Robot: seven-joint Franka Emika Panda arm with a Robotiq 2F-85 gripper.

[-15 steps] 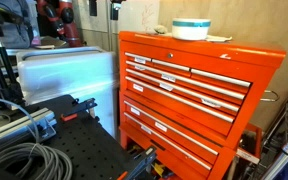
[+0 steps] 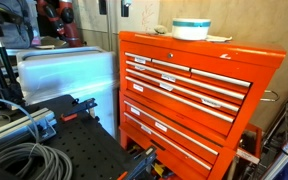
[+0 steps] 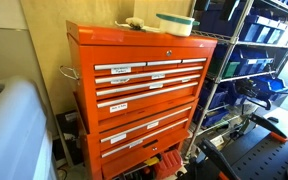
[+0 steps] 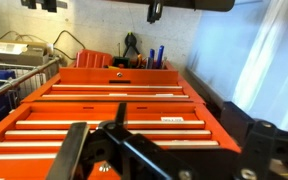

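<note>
My gripper stands open across the bottom of the wrist view, its dark fingers spread wide with nothing visible between them. An orange-red tool chest [image 4: 119, 76] lies ahead and below, its drawers facing me. At the top edge of exterior view 1, two dark fingertips of the gripper [image 2: 113, 9] hang left of the chest [image 2: 174, 47], apart from it. The chest's several labelled drawers [image 3: 134, 90] look closed. A white round container with a teal band [image 2: 191, 29] rests on top of the chest; exterior view 2 shows this container [image 3: 174, 22] too.
A black table [image 2: 89, 145] with coiled grey cable [image 2: 34, 160] is in front of the chest. A white bin [image 2: 64, 72] stands to its left. Wire shelves with blue bins [image 3: 246, 60] are at the right in exterior view 2.
The gripper's fingertips have shifted slightly right at the top of exterior view 1. The chest, its drawers and the round container have not moved.
</note>
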